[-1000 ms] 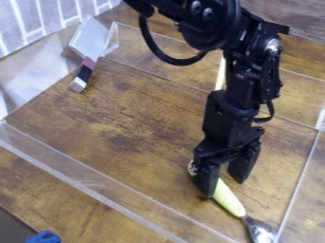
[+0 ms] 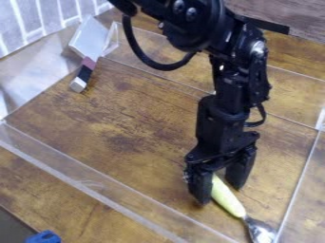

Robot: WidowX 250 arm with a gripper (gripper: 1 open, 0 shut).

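The black arm comes down from the top centre to my gripper (image 2: 219, 178), low over the lower right of the wooden surface. Its fingers straddle or cover the upper end of a pale yellow-green handle (image 2: 226, 198), which belongs to a utensil with a metal end (image 2: 259, 231) pointing toward the bottom right. Whether the fingers hold the handle or are only around it is unclear.
A white and grey object (image 2: 89, 47) with a dark-banded end lies at the upper left. A blue item (image 2: 42, 237) sits at the bottom left corner. The middle-left of the wooden surface (image 2: 108, 133) is clear, bordered by clear strips.
The arm and gripper have shifted slightly left, with the fingers now a little differently placed over the handle. The utensil looks almost unmoved.
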